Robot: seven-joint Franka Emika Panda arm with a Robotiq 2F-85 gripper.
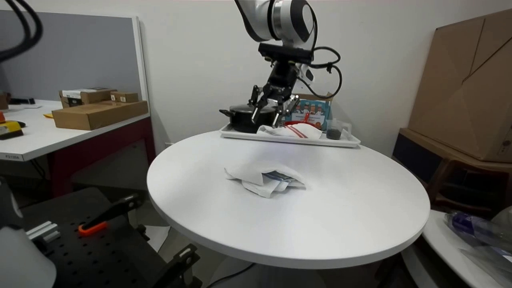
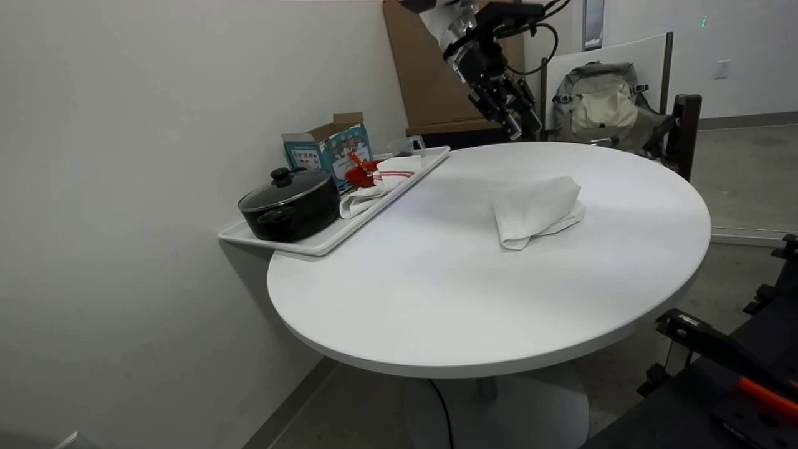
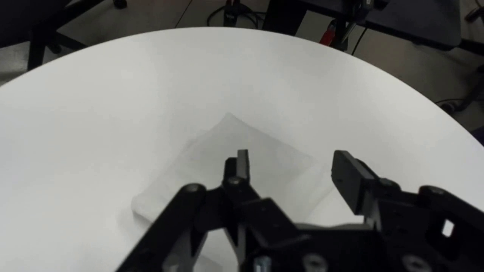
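Observation:
On the round white table (image 1: pixel 345 206) lies a white towel (image 1: pixel 261 178), folded over itself in a low heap, with a bit of its blue stripe showing in exterior view 1. Exterior view 2 shows the same towel (image 2: pixel 535 209) as a plain white fold right of the table's middle. My gripper (image 1: pixel 266 115) is up above the table, clear of the towel. From the wrist, the gripper has a wide gap between its fingers with no cloth gripped; the towel (image 3: pixel 231 140) is on the table below and beyond them.
A white tray (image 1: pixel 343 142) along the wall carries a black lidded pot (image 2: pixel 292 206), a red-striped cloth (image 2: pixel 385 183), a red item (image 2: pixel 361 173), a box (image 2: pixel 329 153) and a clear cup (image 1: pixel 336 129). The table around the towel is bare.

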